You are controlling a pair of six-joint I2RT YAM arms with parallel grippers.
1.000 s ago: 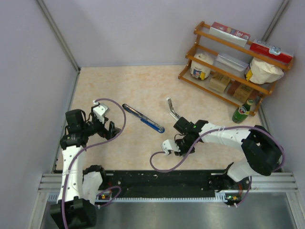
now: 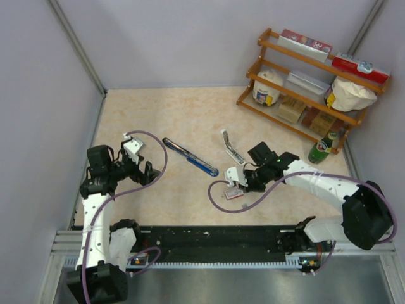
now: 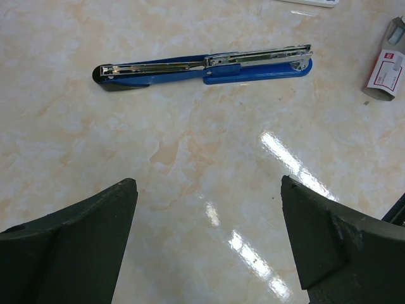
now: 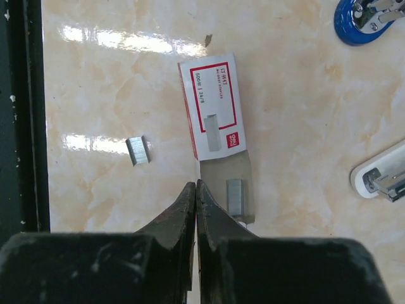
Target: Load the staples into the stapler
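Observation:
The blue stapler (image 3: 205,68) lies opened out, its metal magazine bare, on the middle of the table. A white staple box (image 4: 213,104) with a red border lies flat; one staple strip (image 4: 235,197) rests in its open end and a picture of staples is on its printed face. On the bare table in front of the box lies a small staple strip (image 4: 138,151). Above the box's open end my right gripper is shut, its fingertips together with nothing between them. My left gripper stands open and empty over the table at the left.
A small white stapler (image 2: 232,149), opened up, lies behind the right gripper. Farther back right is a wooden shelf (image 2: 302,93) with boxes and bags, and a green bottle (image 2: 322,147) beside it. The table's left-centre area is clear.
My right gripper has moved back and right. The small strip stays on the table. The left arm is still.

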